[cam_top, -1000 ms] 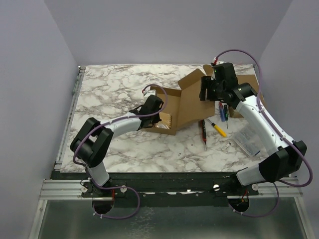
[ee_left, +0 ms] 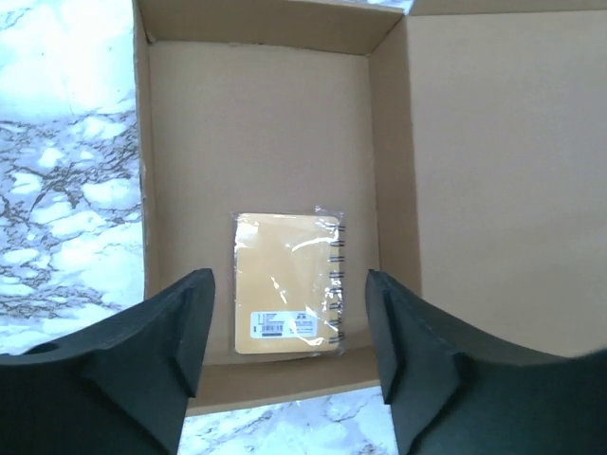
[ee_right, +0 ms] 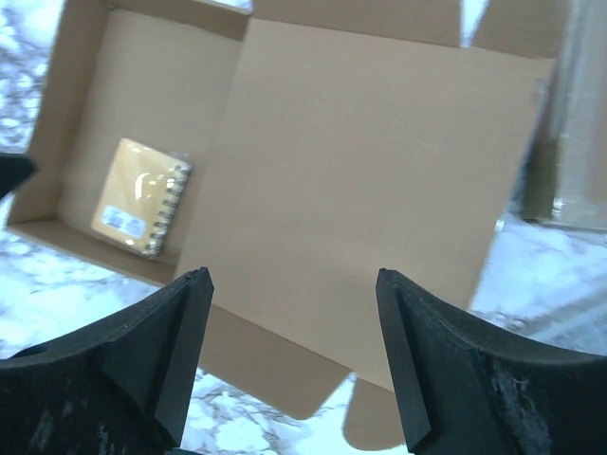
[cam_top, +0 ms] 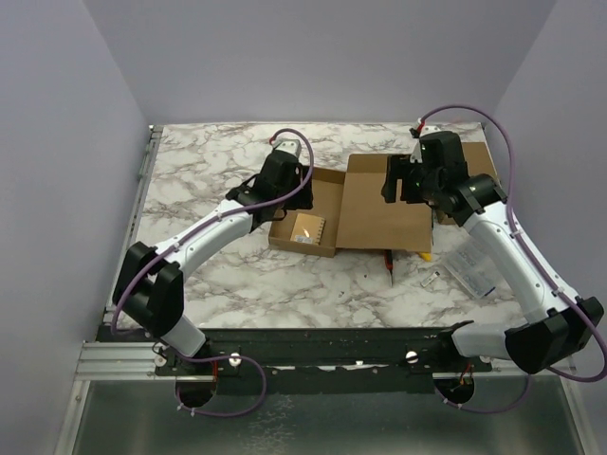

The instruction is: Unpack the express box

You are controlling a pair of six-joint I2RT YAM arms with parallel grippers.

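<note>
An open cardboard box (cam_top: 324, 199) holds a wrapped spiral notebook (ee_left: 285, 275) with a barcode label. Its lid (ee_right: 360, 180) is folded out flat to the right, over some tools that peek from beneath in the top view. My left gripper hangs above the box, fingers apart with nothing between them, the notebook visible below. My right gripper is raised over the lid's right part, also open and empty.
A second cardboard piece (cam_top: 474, 157) stands at the back right, and a clear plastic case (cam_top: 471, 268) lies at the right front. The marble table's left side is clear.
The lid has swung down flat to the right, covering most tools. The left arm has risen from the box. The right arm has risen slightly too and shifted toward the front.
</note>
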